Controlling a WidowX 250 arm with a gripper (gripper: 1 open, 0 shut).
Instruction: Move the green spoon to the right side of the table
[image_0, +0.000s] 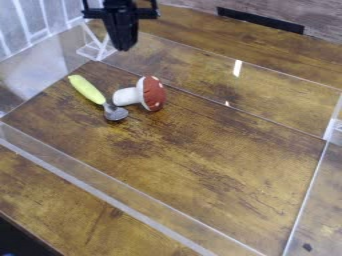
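The green spoon (88, 89) lies on the left part of the wooden table, its yellow-green handle pointing to the back left and its grey metal bowl (115, 113) toward the front. Right beside it rests a red and white mushroom toy (152, 93), whose white stem reaches close to the spoon. The black gripper (123, 42) is up at the top left, behind and apart from both objects. Only its lower part shows, small and dark, so whether its fingers are parted is unclear.
Clear walls edge the table (214, 170) on the left and front. A white strip (238, 68) marks the surface at the back. The middle and right of the table are bare. A black object (261, 17) sits at the back right edge.
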